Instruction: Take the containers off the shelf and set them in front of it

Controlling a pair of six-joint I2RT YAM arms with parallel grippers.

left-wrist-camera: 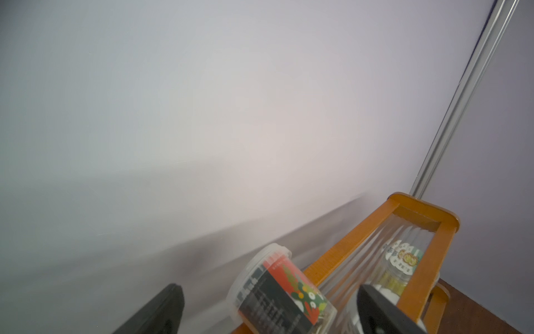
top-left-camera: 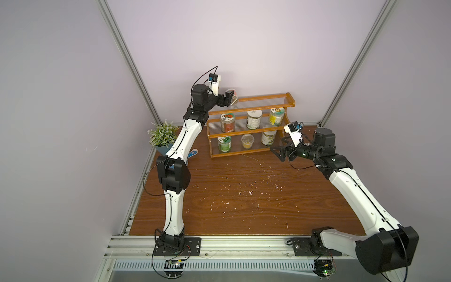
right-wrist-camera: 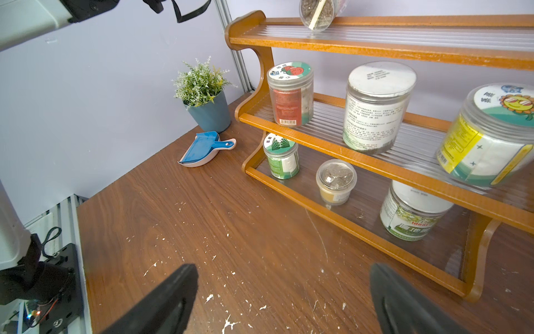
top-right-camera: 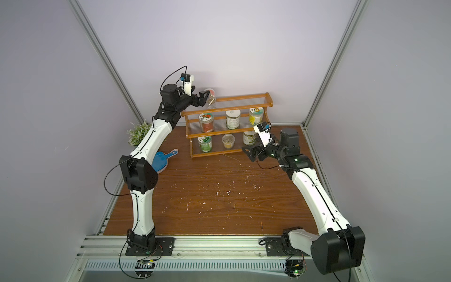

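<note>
On the top level of the wooden shelf (top-right-camera: 239, 107) lies a seed jar (left-wrist-camera: 283, 292) on its side, with a red, green and black label. In the right wrist view only the lower end of this jar (right-wrist-camera: 319, 14) shows, with dark seeds and a pale stick inside. My left gripper (top-left-camera: 228, 98) is at the jar's height, just to its left; its open fingers (left-wrist-camera: 158, 314) appear on either side of the jar in the wrist view, not visibly gripping it. Open and empty, my right gripper (top-left-camera: 279, 151) hangs before the shelf's lower right part.
Several jars fill the lower levels, among them a red-labelled jar (right-wrist-camera: 292, 97), a white-lidded jar (right-wrist-camera: 378, 105) and a yellow-labelled jar (right-wrist-camera: 489, 133). A potted plant (right-wrist-camera: 205, 94) and blue dustpan (right-wrist-camera: 205, 147) occupy the left. The scrap-strewn tabletop (top-left-camera: 244, 197) is otherwise free.
</note>
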